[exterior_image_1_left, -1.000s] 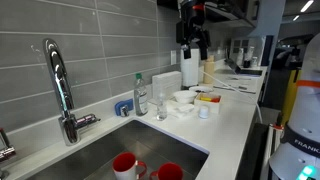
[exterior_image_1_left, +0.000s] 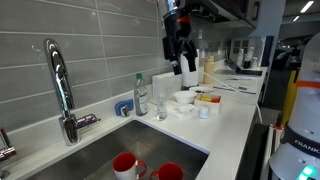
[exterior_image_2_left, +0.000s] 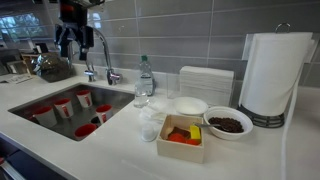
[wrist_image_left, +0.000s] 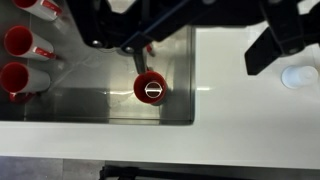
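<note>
My gripper (exterior_image_1_left: 183, 67) hangs open in the air, with nothing between its fingers. In the wrist view the gripper has one finger over the sink and the other over the white counter. Several red-and-white mugs stand in the steel sink (exterior_image_2_left: 112, 100). One red mug (wrist_image_left: 150, 88) is near the sink's corner, close to the left finger in that view and partly covered by it. Another mug (wrist_image_left: 28, 78) stands upright at the far left with its red inside showing. A white mug with red trim (exterior_image_1_left: 125, 165) shows at the bottom of exterior view 1.
A faucet (exterior_image_1_left: 62, 90) rises behind the sink. On the counter are a clear bottle (exterior_image_2_left: 146, 75), a box of colored items (exterior_image_2_left: 180, 148), a bowl of dark contents (exterior_image_2_left: 231, 124) and a paper towel roll (exterior_image_2_left: 276, 75). The front counter is mostly clear.
In exterior view 1 my gripper has moved left and lower, toward the sink side. It stays empty, and the mugs and counter items have not moved.
</note>
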